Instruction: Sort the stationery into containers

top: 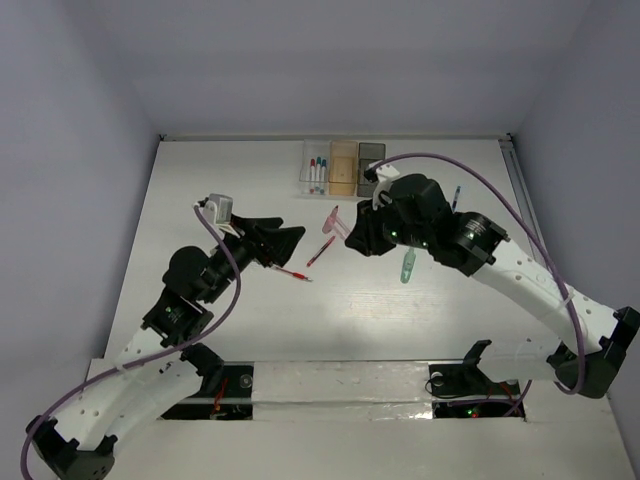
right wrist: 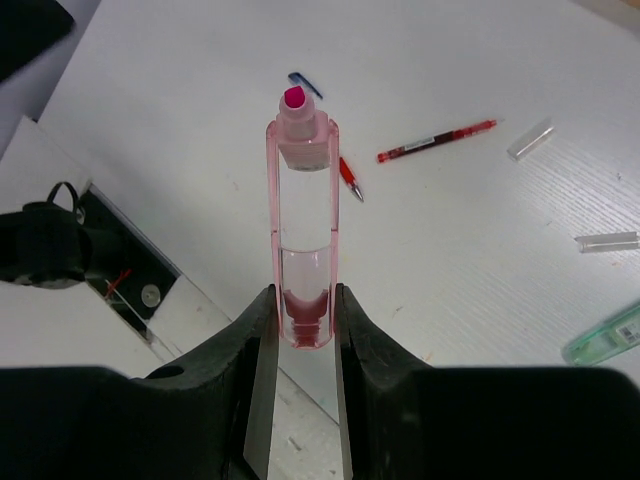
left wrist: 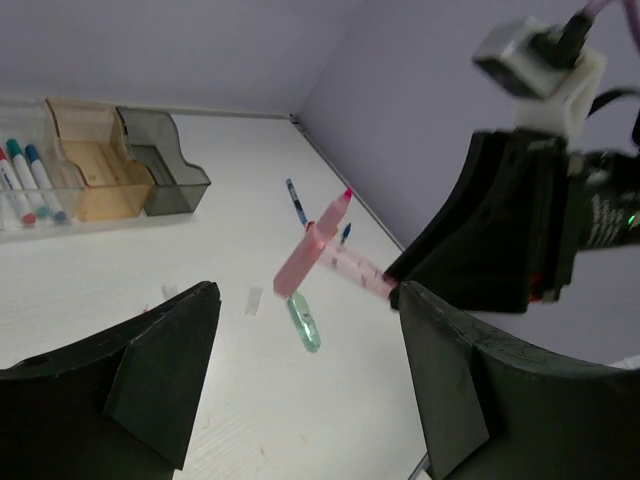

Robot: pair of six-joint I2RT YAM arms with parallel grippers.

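Observation:
A pink pen-like piece (left wrist: 312, 242) with a darker pink tip sits crosswise at the end of a pale pink, see-through part (left wrist: 356, 270). My right gripper is shut on that see-through part's near end, clear of the table. In the top view, the left gripper (top: 292, 230) hangs to the left of the pink piece, apart from it and open. Between the left fingers nothing is held. A dark red pen (right wrist: 437, 141) and a red pen (top: 292, 273) lie on the table below, along with a green translucent item (top: 408, 265).
At the back stands a clear bin (top: 314, 172) with several markers. Beside it are an empty amber bin (top: 343, 172) and a grey bin (top: 371, 153). A blue pen (top: 456, 197) lies far right. The front middle of the table is clear.

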